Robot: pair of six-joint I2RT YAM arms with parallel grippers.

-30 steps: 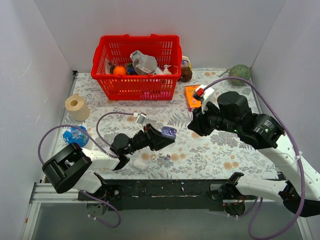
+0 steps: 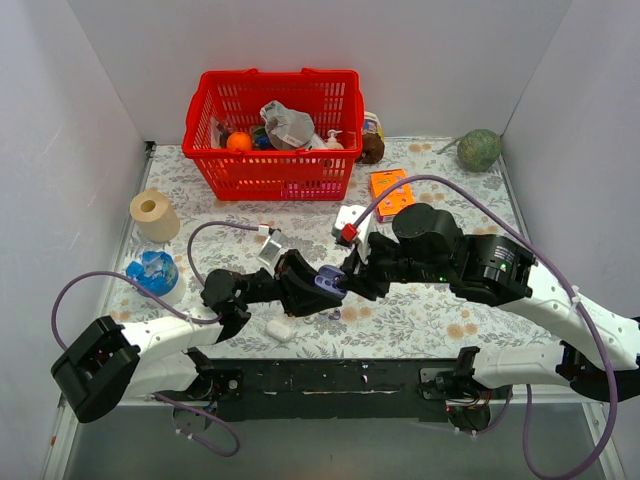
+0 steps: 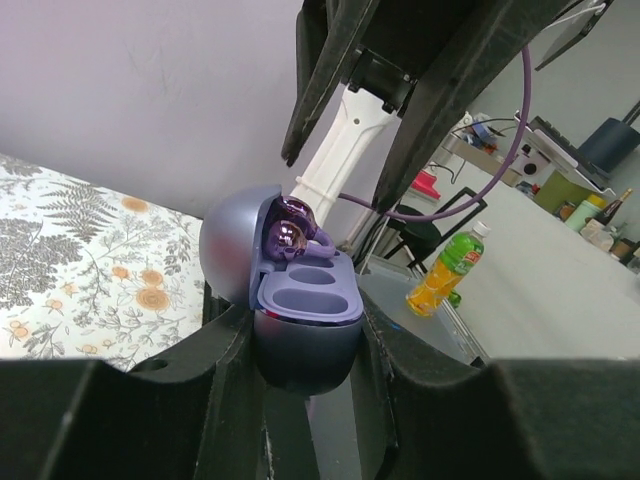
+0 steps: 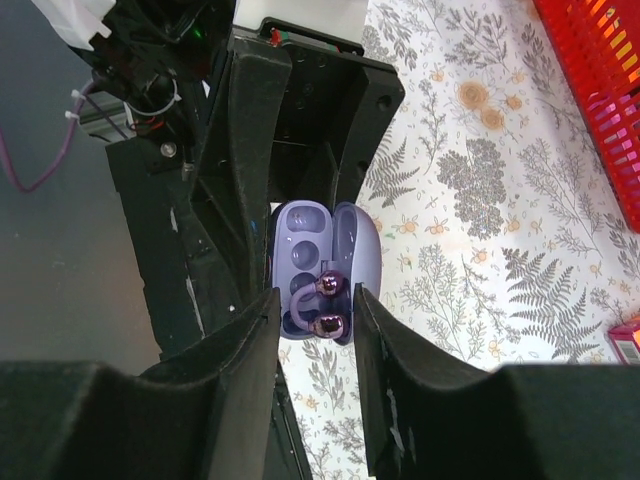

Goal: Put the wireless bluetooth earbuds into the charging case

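Observation:
My left gripper (image 2: 314, 286) is shut on the lavender charging case (image 2: 330, 280), holding it above the table with its lid up. In the left wrist view, the case (image 3: 312, 290) shows empty oval hollows. A purple clip-shaped earbud (image 3: 286, 238) with two shiny round ends lies at the lid side of the case, tilted; whether it sits fully in a hollow cannot be told. My right gripper is open, one fingertip on each side of the earbud (image 4: 328, 284) in the right wrist view. Contact with it is not clear.
A small purple item (image 2: 335, 314) and a white piece (image 2: 280, 330) lie on the table below the case. Behind stands a red basket (image 2: 270, 180), with an orange box (image 2: 391, 196) to its right. A paper roll (image 2: 154, 215) is at the left.
My right gripper has moved left and toward the front, up to the case. The left gripper has shifted slightly left and turned with the case, which stays in its hold.

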